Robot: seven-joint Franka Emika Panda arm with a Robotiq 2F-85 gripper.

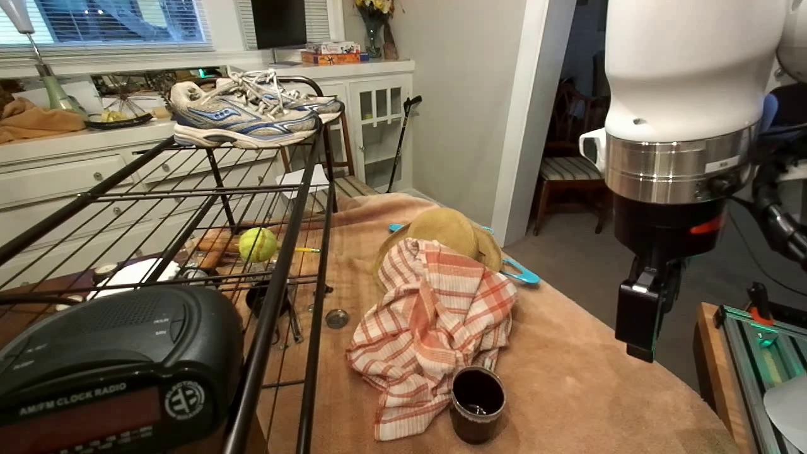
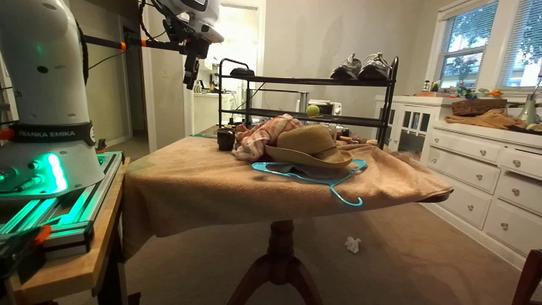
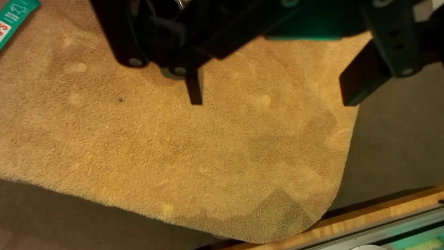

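High over the table's near right edge, my gripper is open, its fingers wide apart with the tan table cover and the floor beyond its edge showing below. A red-and-white checked cloth lies crumpled on the table, against a straw hat. Close by its front corner stands a dark cup, upright; something small and shiny shows inside. Partly beneath the hat is a blue hanger, its hook reaching toward the table edge. My gripper touches none of these.
A black wire rack holds shoes, a clock radio and, on its lower shelf, a tennis ball. In the wrist view a green packet lies at upper left. Table space right of the cup is clear.
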